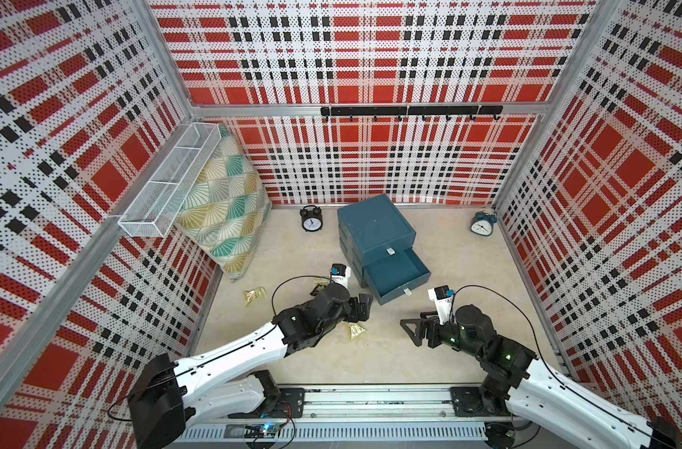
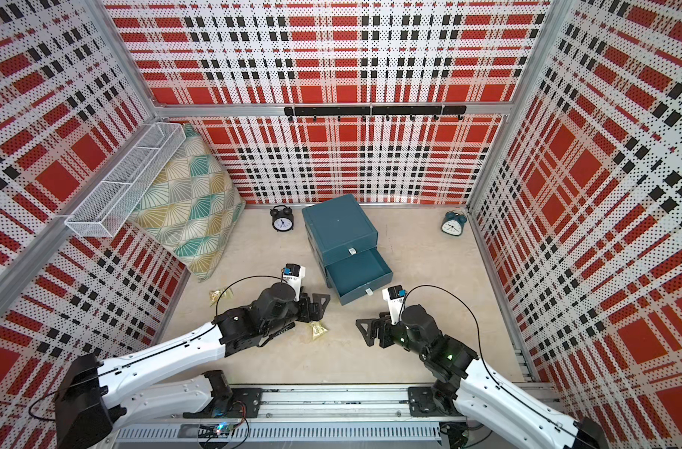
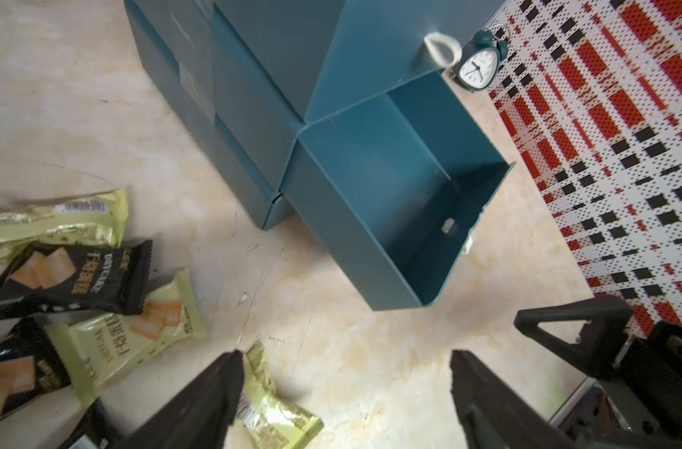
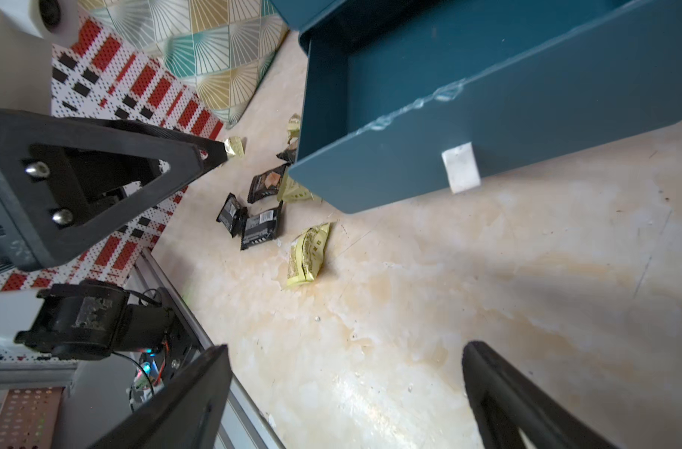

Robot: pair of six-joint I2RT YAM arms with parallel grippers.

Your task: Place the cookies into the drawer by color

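A teal drawer unit [image 1: 373, 224] stands mid-table, its middle drawer [image 3: 401, 209] pulled out and empty where visible. Yellow packets [image 3: 131, 340] and black packets [image 3: 71, 273] lie to its left, one yellow packet [image 4: 307, 254] out in front. Over these packets is my left gripper, open with nothing between its fingers, left of the drawer's front. My right gripper hangs open and empty in front of the drawer, to the right.
A black clock [image 1: 311, 217] and a teal clock [image 1: 481, 223] stand at the back. A patterned cushion [image 1: 229, 209] and white wire basket [image 1: 154, 224] occupy the left. The table right of the drawer is clear.
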